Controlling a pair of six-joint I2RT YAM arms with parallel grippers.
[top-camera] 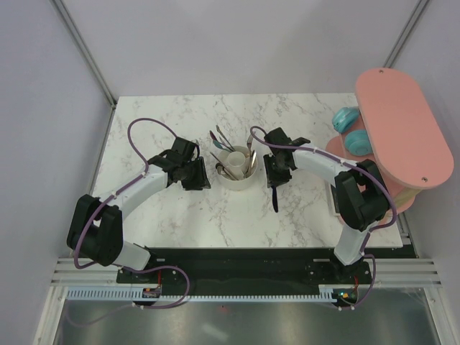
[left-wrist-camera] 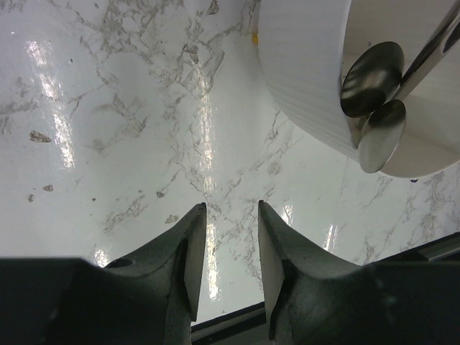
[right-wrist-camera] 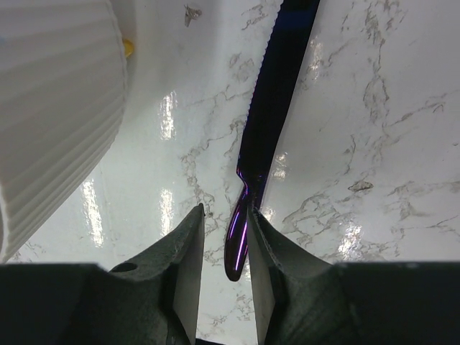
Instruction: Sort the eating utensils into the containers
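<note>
The dark knife (top-camera: 274, 200) lies on the marble table right of the white divided container (top-camera: 238, 185). In the right wrist view, the purple-black knife (right-wrist-camera: 273, 122) runs away from me, its handle end showing in the gap between the fingers. My right gripper is part open above that handle and does not clamp it; part of the knife is hidden under the right finger. The container holds several utensils, among them spoons (left-wrist-camera: 373, 79), a fork (top-camera: 249, 142) and coloured handles (top-camera: 217, 140). Left of it, my left gripper stands open and empty.
A pink shelf (top-camera: 406, 122) with turquoise items (top-camera: 357, 142) takes up the right side. The container wall (right-wrist-camera: 57, 122) stands close to my right gripper's left. Open table (top-camera: 215, 223) lies in front and at the back left.
</note>
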